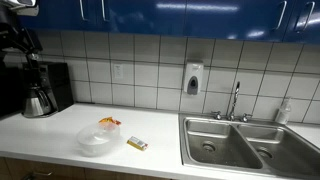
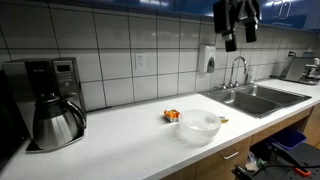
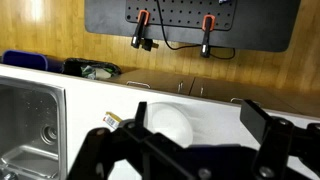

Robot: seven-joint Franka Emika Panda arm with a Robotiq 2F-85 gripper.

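A whitish, see-through bowl [image 1: 98, 140] stands on the white counter. Behind it lies an orange-red packet [image 1: 109, 121], visible as well in exterior view 2 [image 2: 172, 115]. To the bowl's right in exterior view 1 is a small yellow item [image 1: 137, 143]. High above the counter, my gripper [image 2: 240, 45] points down and touches nothing. In the wrist view, its two dark fingers stand wide apart, and the gripper is open and empty. Below and between them shows the bowl [image 3: 170, 122], with the yellow item [image 3: 112, 119] to the left.
A coffee maker [image 2: 55, 105] occupies one counter end; a double sink [image 1: 230, 145] lies beyond the yellow item. A soap dispenser [image 1: 193, 78] hangs on the tiled wall, below blue cupboards [image 1: 150, 17]. Bare counter surrounds the bowl.
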